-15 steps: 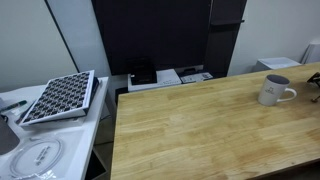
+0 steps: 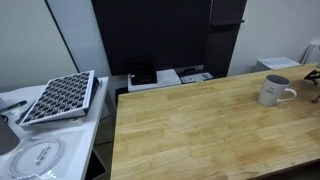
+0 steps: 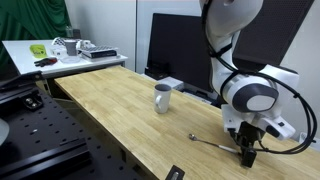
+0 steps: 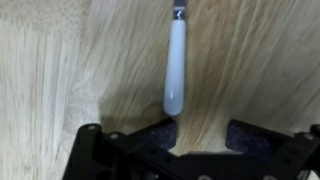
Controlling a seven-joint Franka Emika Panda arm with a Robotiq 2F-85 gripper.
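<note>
A utensil with a white handle (image 4: 175, 70) and a metal shaft lies on the wooden table. Its handle end comes close to the left finger (image 4: 158, 134) in the wrist view, and nothing shows gripped in the gap. The fingers of my gripper stand apart, so it is open. In exterior view 2 the gripper (image 3: 248, 157) is low over the table at the handle end of the utensil (image 3: 214, 143), whose other end points toward the mug. Whether the fingers touch the table cannot be told.
A light mug (image 3: 162, 98) stands upright on the table, beyond the utensil; its handle shows in exterior view 1, where the mug (image 2: 272, 91) is at the right. The wooden tabletop (image 2: 190, 125) left of it is clear. A side table (image 2: 75, 140) holds a patterned box (image 2: 62, 97).
At the right edge of exterior view 1, the little that shows of the arm has shifted slightly. The mug has stayed in place.
</note>
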